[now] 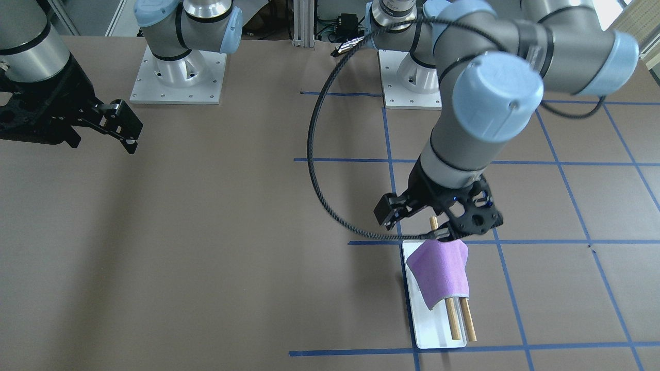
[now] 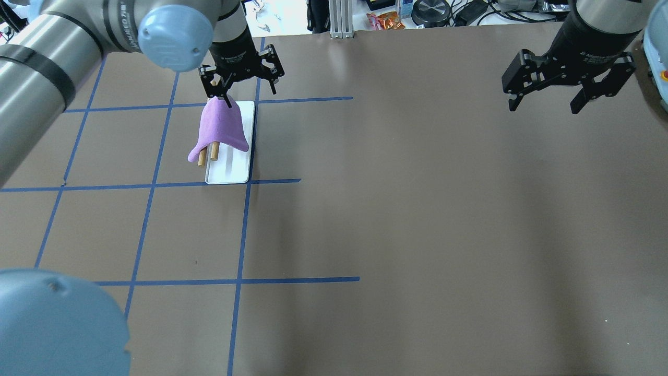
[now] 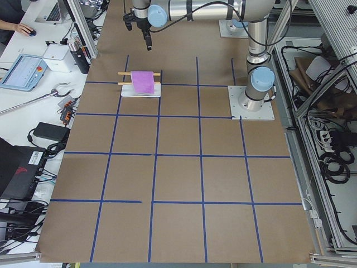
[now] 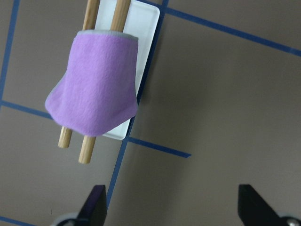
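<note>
A purple cloth [image 1: 438,269] lies draped over two wooden sticks [image 1: 451,318] on a white tray [image 2: 231,169] inside the taped grid. My gripper [image 2: 245,94] is raised above the cloth and sticks, beyond their far end in the front view. In the left wrist view, the cloth [image 4: 96,77] fills the upper left, and both dark fingertips sit far apart at the bottom corners, with nothing between them. The gripper is open.
A second arm's gripper [image 2: 545,81] hangs at the other side of the table, away from the tray. Two arm bases stand at the table edge. The table beside the tray is clear.
</note>
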